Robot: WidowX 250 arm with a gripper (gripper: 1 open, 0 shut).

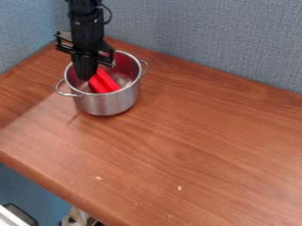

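Observation:
A steel pot (pixel 108 101) with two side handles stands on the wooden table near its back left. Red objects (pixel 106 82) lie inside it, their shape only partly visible. My black gripper (pixel 83 72) hangs from above with its lower end inside the pot's left part, beside the red objects; the fingertips are dark and partly hidden, so whether they are open or shut is unclear.
The wooden table (pixel 200 150) is clear to the right and front of the pot. Grey padded walls stand behind and to the left. The table's front left edge drops to a blue floor.

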